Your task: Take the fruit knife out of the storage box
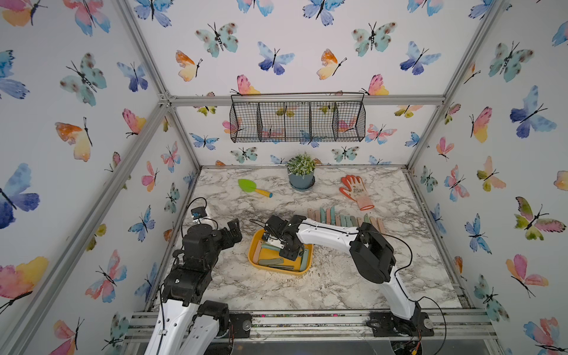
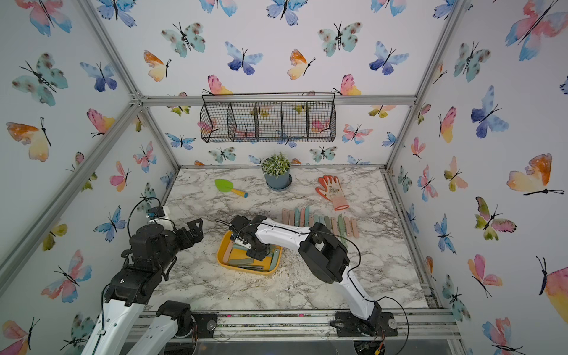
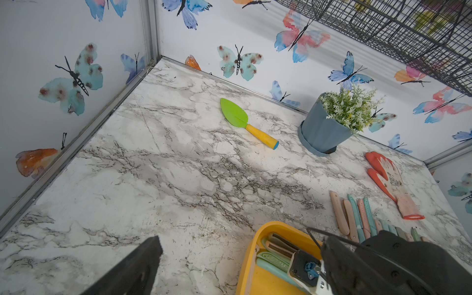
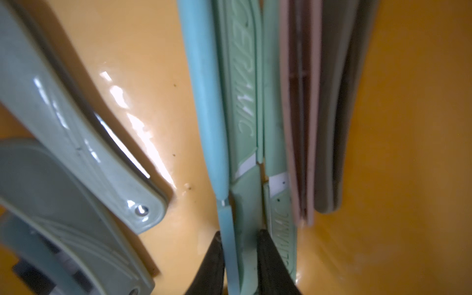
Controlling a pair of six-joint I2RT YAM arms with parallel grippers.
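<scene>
The yellow storage box point(image 1: 254, 260) holds several folded knives and handles. My right gripper is down inside it, its dark fingertips either side of a light blue knife point(image 4: 206, 108) and the green piece beside it; whether it grips them is unclear. Green CERAMIC-marked knives point(image 4: 241, 83), a pink one and grey ones lie alongside. My left gripper point(image 1: 232, 229) hangs in the air left of the box; its fingers are blurred in its wrist view.
A row of knives point(image 3: 339, 211) lies behind the box. A trowel point(image 3: 260, 135), potted plant point(image 3: 324, 127) and glove point(image 3: 398, 191) sit at the back. The left of the table is clear.
</scene>
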